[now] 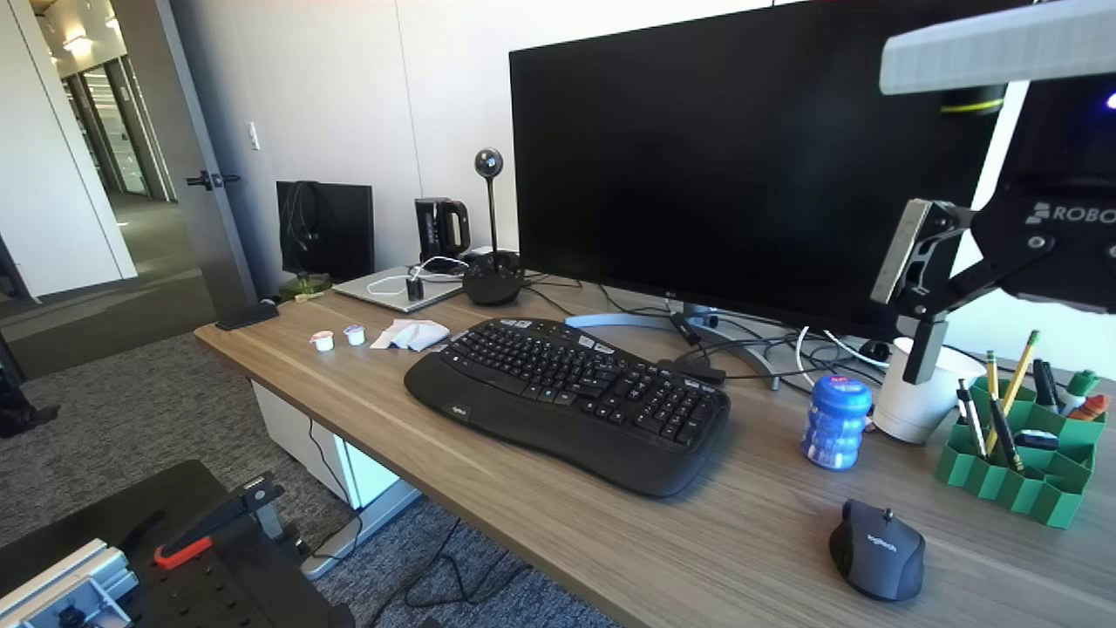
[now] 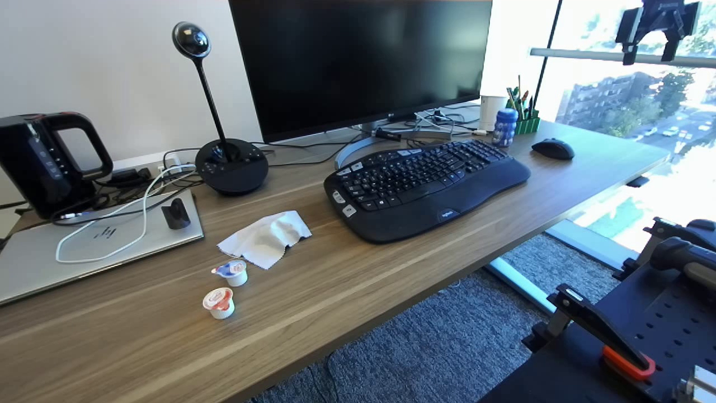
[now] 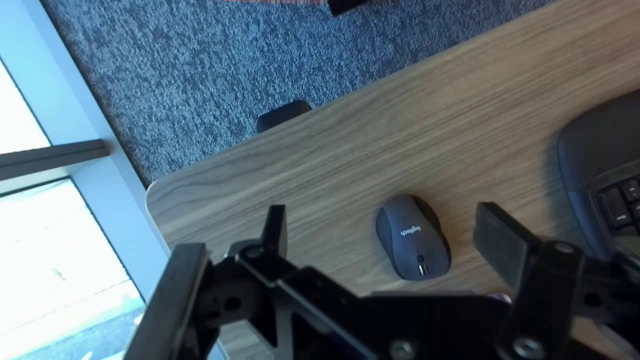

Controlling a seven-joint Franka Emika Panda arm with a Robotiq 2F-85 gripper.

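High over the desk's window end, my gripper (image 2: 649,52) stands open and holds nothing. Its two fingers show apart in the wrist view, one finger (image 3: 275,231) left of a dark grey Logitech mouse (image 3: 414,237) and the other to its right. The mouse lies on the desk (image 3: 336,168) well below them. In exterior view 1 the gripper (image 1: 910,314) appears in front of the monitor's right edge, its lower finger overlapping a white cup (image 1: 921,396). A blue bottle (image 1: 837,422) stands beside that cup.
A green pen holder (image 1: 1020,460) with pencils and markers stands right of the cup. The black keyboard (image 1: 565,398) fills the desk's middle, before a large monitor (image 1: 722,157). Farther left are a white cloth (image 2: 265,236) and two creamer cups (image 2: 220,303). Bare wood surrounds the mouse.
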